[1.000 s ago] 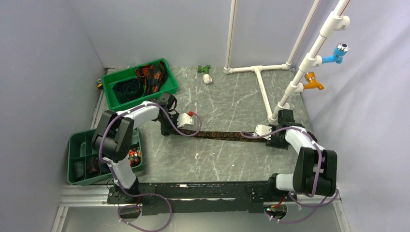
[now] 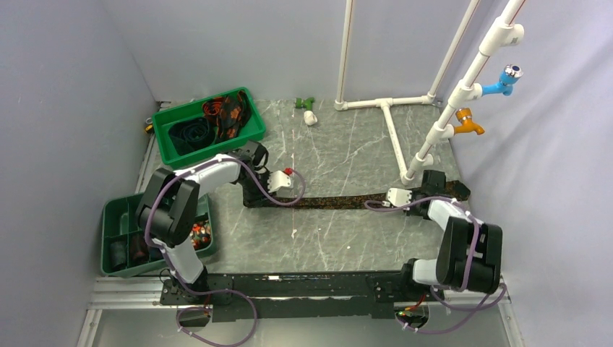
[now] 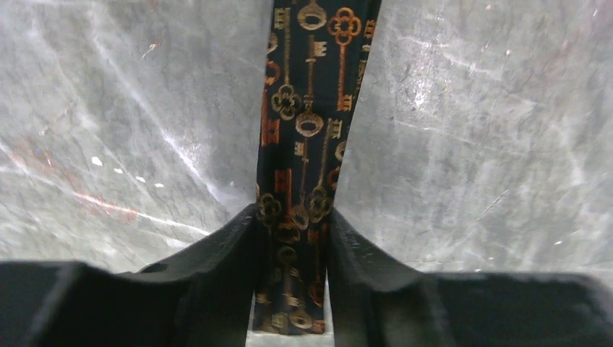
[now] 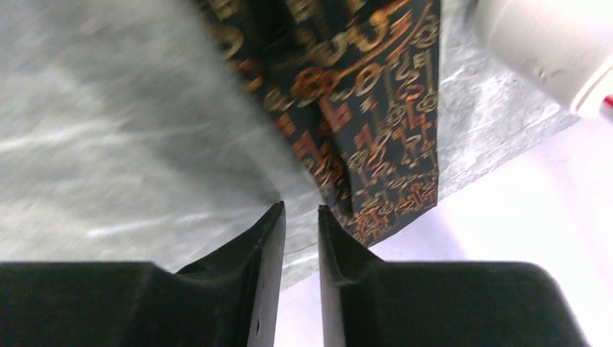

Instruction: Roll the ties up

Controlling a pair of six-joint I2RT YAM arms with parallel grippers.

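A long dark tie (image 2: 332, 203) with a gold and orange key pattern stretches across the table between both arms. Its narrow end (image 3: 296, 282) lies between the fingers of my left gripper, which are parted, one at each side of the cloth. At the far right, the wide end (image 4: 397, 137) is partly folded over itself near the table edge. My right gripper stands part open just short of this end, with nothing visible between its fingertips. From above, the right arm hides some of the tie.
White pipes with taps (image 2: 434, 137) stand close behind the right gripper. A green bin (image 2: 256, 130) with rolled ties is at the back left, and a divided green tray (image 2: 116, 270) sits at the front left. The table's middle is mostly clear apart from the tie.
The left gripper has shifted slightly right. The right gripper has moved a little, and more of the tie's wide end shows beyond it. The narrow end now shows beneath the left gripper.
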